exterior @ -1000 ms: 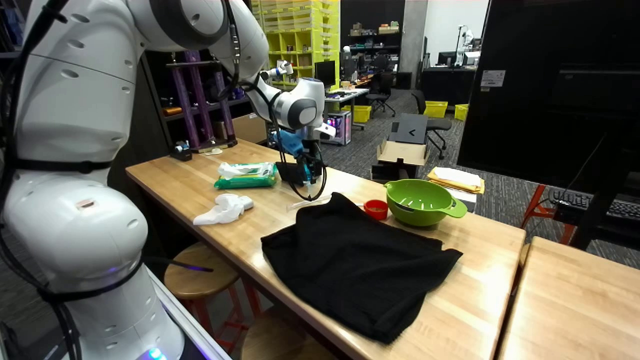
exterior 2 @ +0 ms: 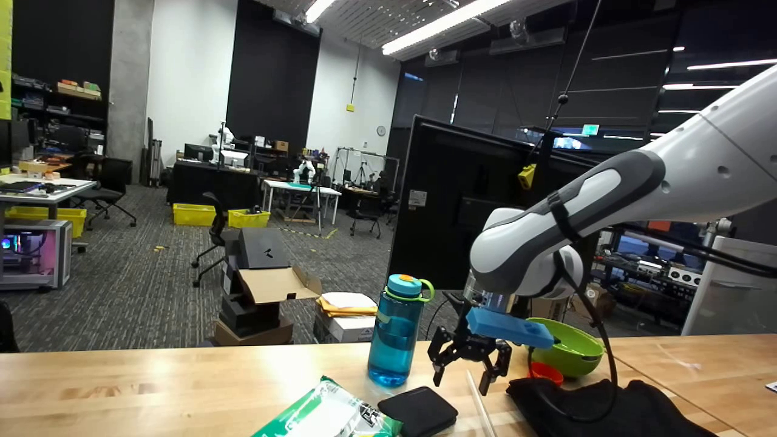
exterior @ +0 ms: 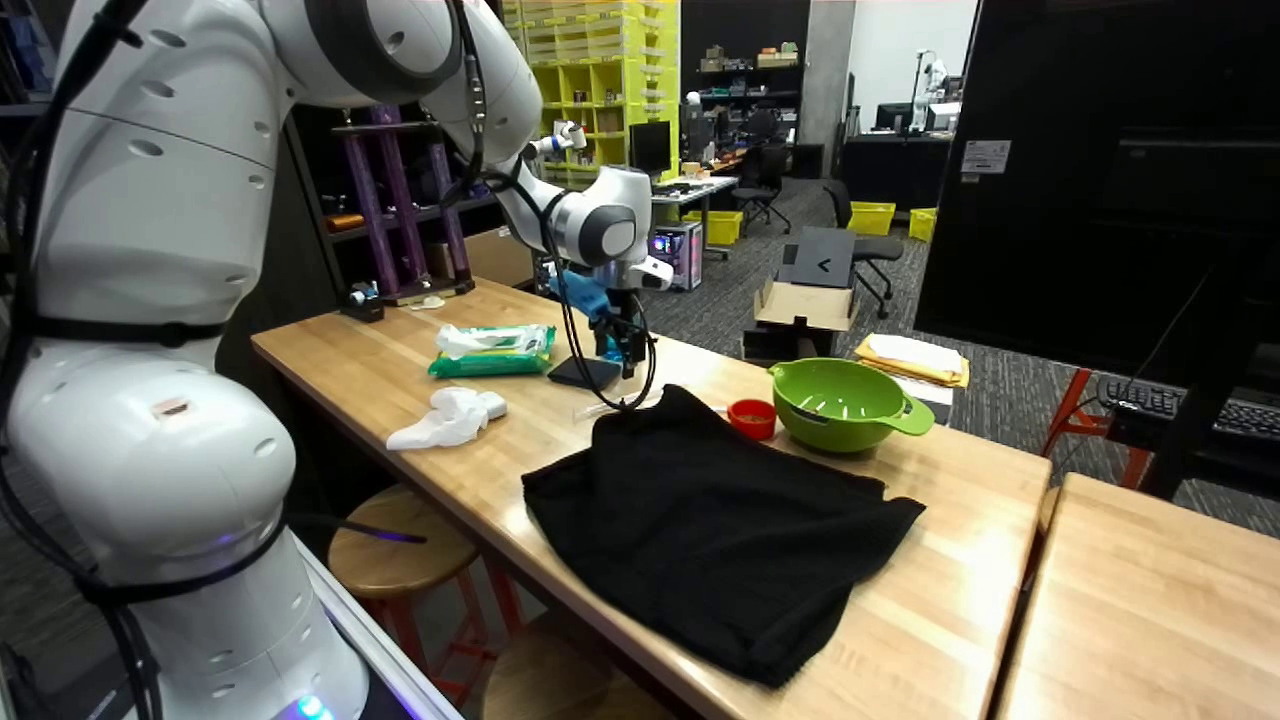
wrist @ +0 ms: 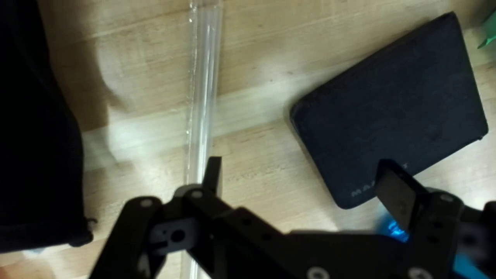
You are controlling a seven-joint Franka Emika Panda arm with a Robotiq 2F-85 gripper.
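Observation:
A flat black case point(wrist: 395, 111) with faint lettering lies on the table; it is also visible as a dark case point(exterior 2: 419, 411) in exterior view 2. My gripper stands open above the table, its fingers wide apart and bare wood and the case's lower corner showing between them. The right finger point(wrist: 395, 190) overlaps the case's lower edge in the wrist view; whether they touch I cannot tell. Below the left finger runs a clear plastic tube point(wrist: 203, 93). Exterior view 2 has the open gripper point(exterior 2: 461, 379) between the case and the black cloth point(exterior 2: 619, 408).
Beside the gripper stands a tall blue bottle point(exterior 2: 397, 331). A green wipes pack point(exterior: 510, 360) and white tissue point(exterior: 438, 420) lie leftward. Toward the right are a red cup point(exterior: 752, 418), a green colander point(exterior: 834, 402) and the spread black cloth point(exterior: 720, 528). The table's right end point(exterior: 960, 540) is clear.
The black case was tilted up at the gripper one second ago; now it lies flat on the table, apart from the gripper in exterior view 1. The gripper has shifted slightly right.

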